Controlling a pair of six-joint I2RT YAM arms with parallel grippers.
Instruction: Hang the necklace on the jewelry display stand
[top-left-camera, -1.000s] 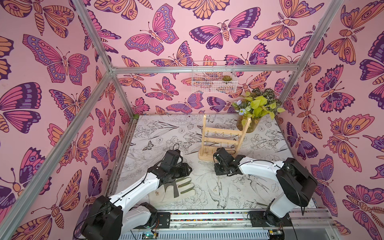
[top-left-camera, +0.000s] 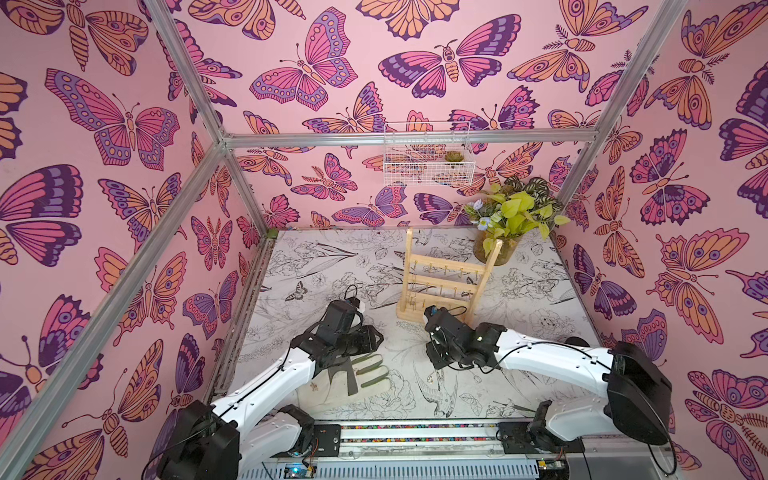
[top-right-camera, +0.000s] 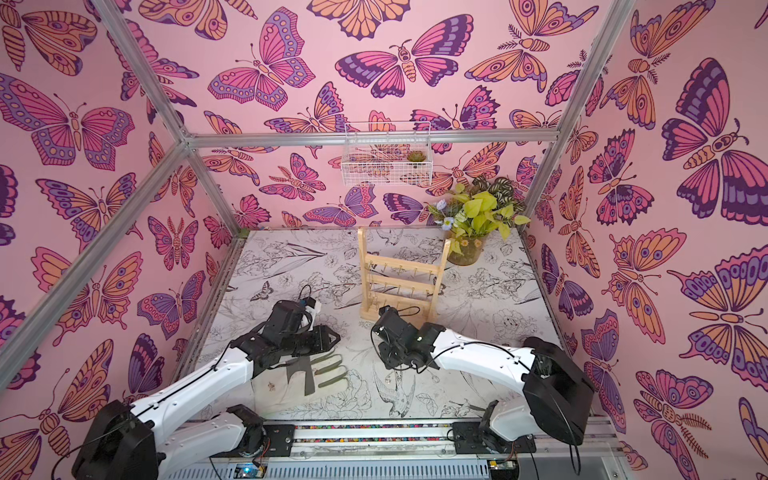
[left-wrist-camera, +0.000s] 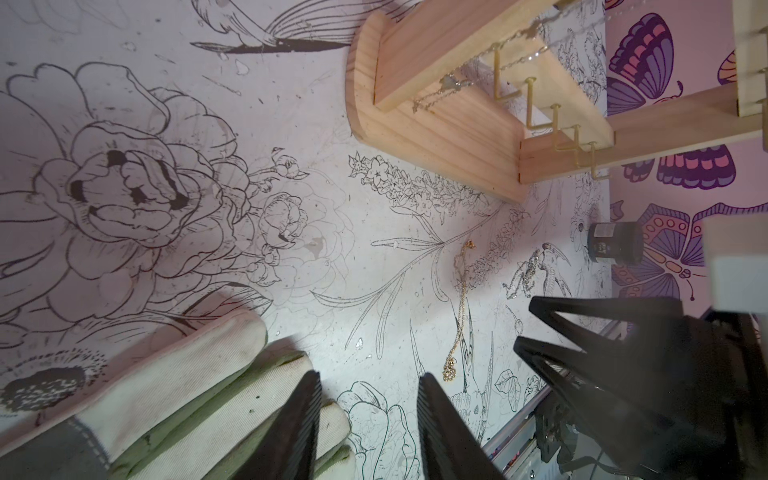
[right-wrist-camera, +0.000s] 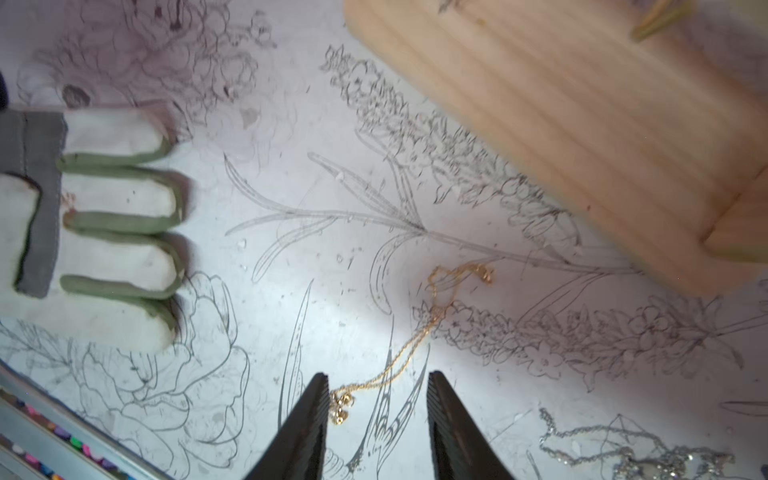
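A thin gold necklace (right-wrist-camera: 412, 344) lies loosely stretched on the patterned table, in front of the wooden display stand (top-left-camera: 441, 276). In the left wrist view the same gold necklace (left-wrist-camera: 460, 312) shows just left of the dark right gripper. My right gripper is open above the table, one end of the chain showing near its left finger. A silver necklace (right-wrist-camera: 640, 456) rests at the lower right of the right wrist view. Open and empty, my left gripper hovers near the glove. In the left wrist view brass hooks (left-wrist-camera: 532, 104) line the stand, with silvery chain around some.
A work glove (right-wrist-camera: 120, 232) lies flat at the front left of the table. Behind the stand is a potted plant (top-left-camera: 512, 220). A wire basket (top-left-camera: 429, 164) hangs at the back wall. The far left of the table is clear.
The right arm's elbow has swung outward to the right and its gripper has come slightly higher and nearer the front. The left arm has barely moved; the stand stays put.
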